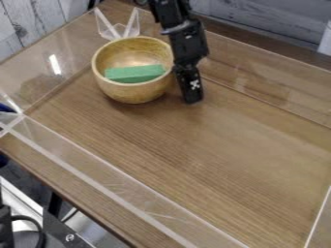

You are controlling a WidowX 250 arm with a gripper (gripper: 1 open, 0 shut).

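Observation:
A wooden bowl (139, 91) rests on the wooden table at the upper left, holding a green block (134, 74). My black gripper (191, 92) is low at the bowl's right side, beside its wall. Its fingers are too small and dark to show whether they are open or shut, and I see nothing clearly held between them.
A clear plastic object (116, 21) stands behind the bowl. The table (207, 174) is bare to the right and in front. A black cable (26, 225) hangs at the lower left edge.

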